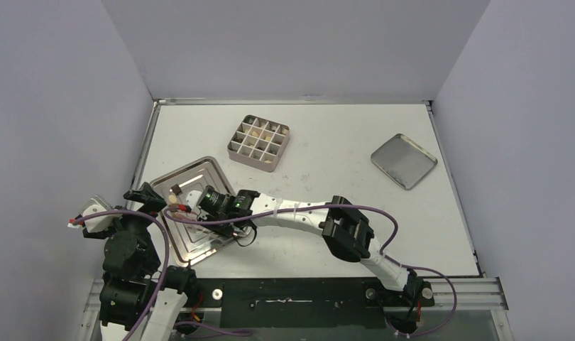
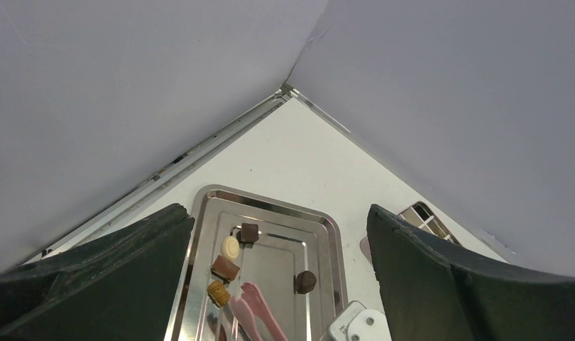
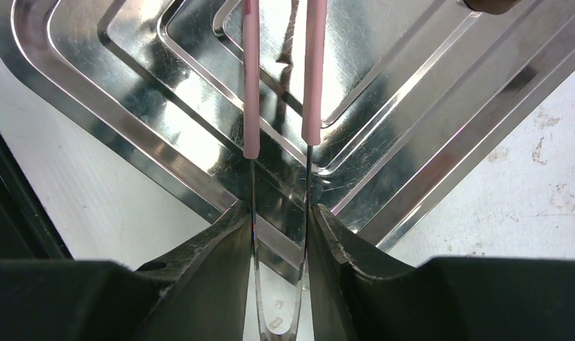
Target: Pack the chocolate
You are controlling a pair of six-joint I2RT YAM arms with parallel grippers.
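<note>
My right gripper is shut on pink-tipped metal tongs, held over the large steel tray. The left wrist view shows the tongs' pink tips among several chocolates: a dark cube, a cream round, a brown block, a gold piece and a dark round. My left gripper hangs open at the tray's left, empty. The grey grid box behind the tray has pieces in some compartments; the right arm hides part of the tray.
A small empty steel tray lies at the right. The middle and front right of the white table are clear. Grey walls stand at left, back and right.
</note>
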